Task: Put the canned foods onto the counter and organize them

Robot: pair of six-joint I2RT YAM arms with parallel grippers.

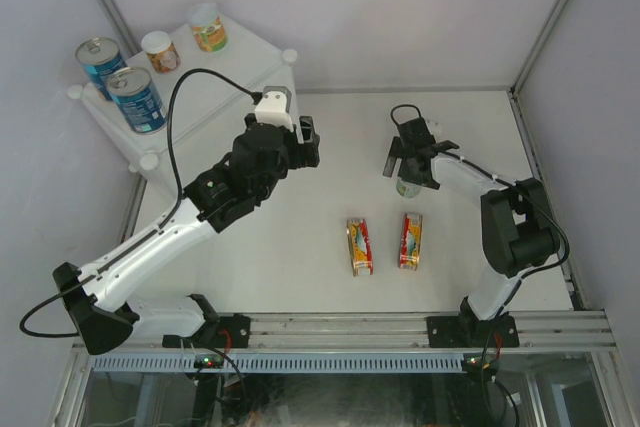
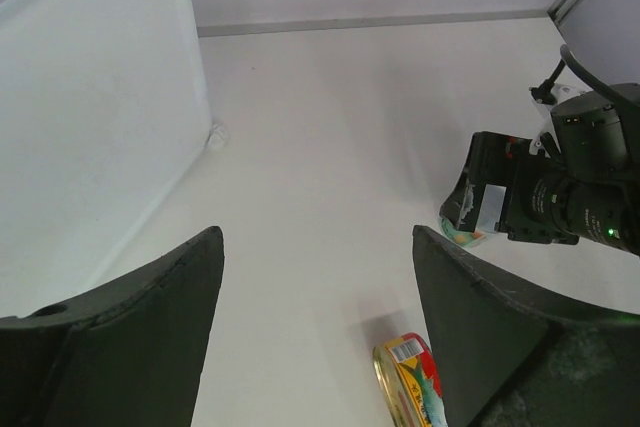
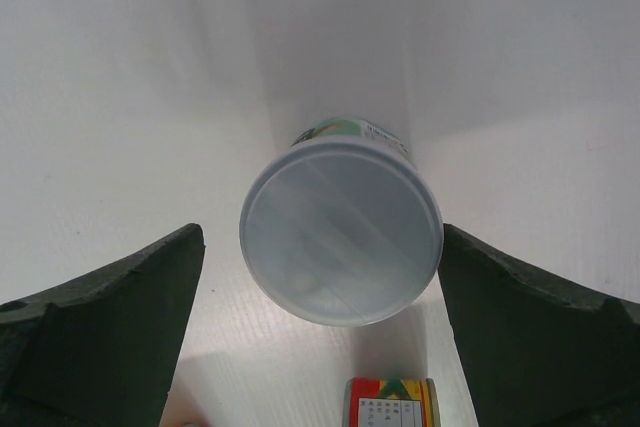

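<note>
An upright can with a pale lid stands on the counter, between the open fingers of my right gripper, seen from above. Two colourful cans lie on their sides nearer the front, the left can and the right can. My left gripper hangs left of centre with its fingers apart and nothing seen between them; in the left wrist view a lying can shows below it.
A white raised shelf at the back left holds several upright cans, including two blue ones and smaller jars. The back middle of the counter is clear. Walls border the back and sides.
</note>
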